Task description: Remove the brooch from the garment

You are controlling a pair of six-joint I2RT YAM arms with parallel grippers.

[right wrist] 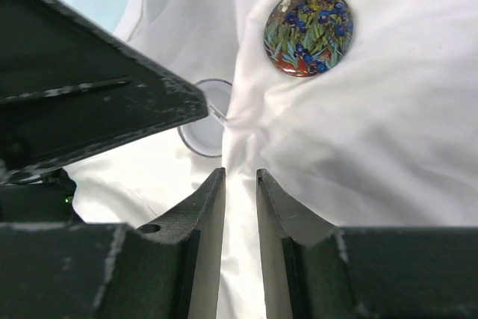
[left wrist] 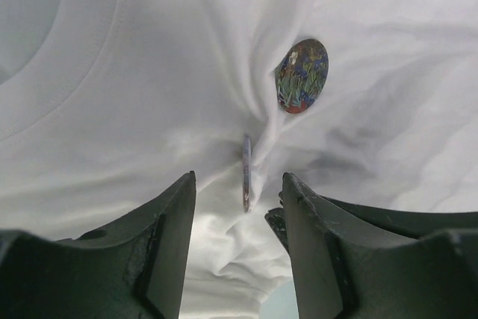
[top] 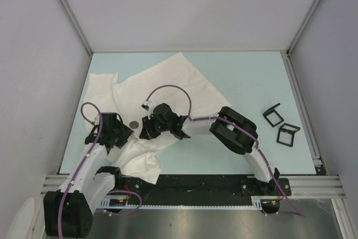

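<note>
The oval brooch [right wrist: 308, 32], printed with blue irises, lies on the white garment [top: 168, 71], beside a fold. A silvery round piece [right wrist: 202, 132] sits just below it in the right wrist view, seen edge-on as a thin strip [left wrist: 246, 173] in the left wrist view. My left gripper is part open over that strip, which lies between its fingers in view but not visibly gripped. My right gripper is nearly shut below the brooch, apart from it in the image; whether cloth is between its fingertips is hard to tell.
Two black square frames [top: 285, 135] lie at the table's right. The pale blue tabletop [top: 257, 76] is clear around them. Both arms are close together over the garment's lower left.
</note>
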